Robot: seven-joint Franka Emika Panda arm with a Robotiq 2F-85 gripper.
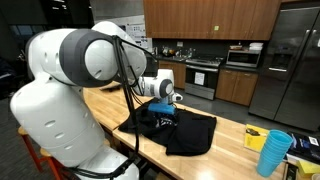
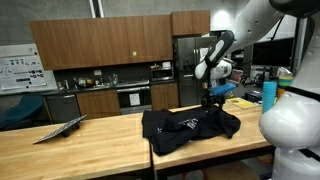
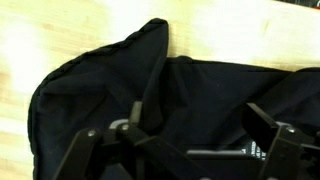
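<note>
A black cloth (image 1: 190,132) lies spread and rumpled over the wooden table, with raised folds near its middle. In exterior view 2 the same cloth (image 2: 165,128) stretches along the front of the table. My gripper (image 1: 164,115) points down over the cloth's back part. From the wrist view, the gripper stands open, its fingers wide apart with dark fabric beneath. A folded corner of the cloth (image 3: 152,45) sticks out toward the bare wood. Whether the fingertips touch the fabric I cannot tell. A small pale patterned patch (image 3: 257,149) shows beside the right finger.
A stack of blue cups (image 1: 273,154) stands at the table's right end, near a yellow object (image 1: 256,137). Bare table (image 1: 222,150) lies right of the cloth. A dark flat object (image 2: 62,130) rests on the far-left table in exterior view 2.
</note>
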